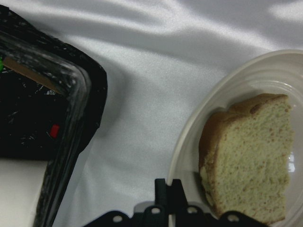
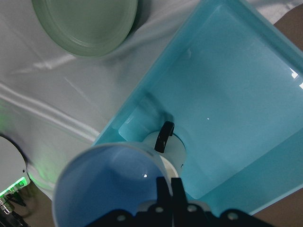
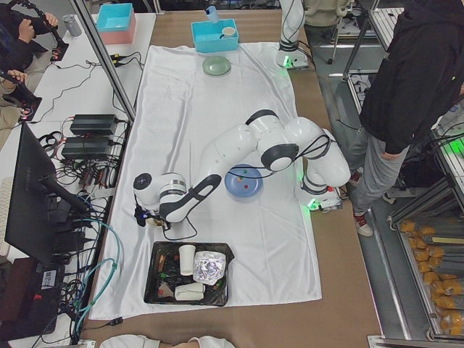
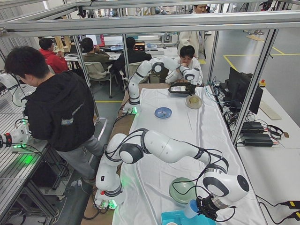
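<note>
My left gripper is shut, its fingertips together over the rim of a cream bowl [image 1: 189, 127] holding a slice of bread [image 1: 248, 158]. A black tray [image 1: 92, 106] lies beside the bowl. In the right wrist view, my right gripper is shut on the rim of a blue cup [image 2: 99, 184], held over a turquoise bin [image 2: 218, 104]. A white mug [image 2: 177, 151] with a black handle stands in that bin. A green plate [image 2: 85, 23] lies beside the bin.
A blue plate [image 3: 243, 187] lies mid-table near the left arm. The black tray holds foil [image 3: 209, 267] and white cylindrical items. Much white cloth between the plates is clear. A monitor [image 3: 32, 203] and cables line the table's side; a person [image 4: 61, 108] stands opposite.
</note>
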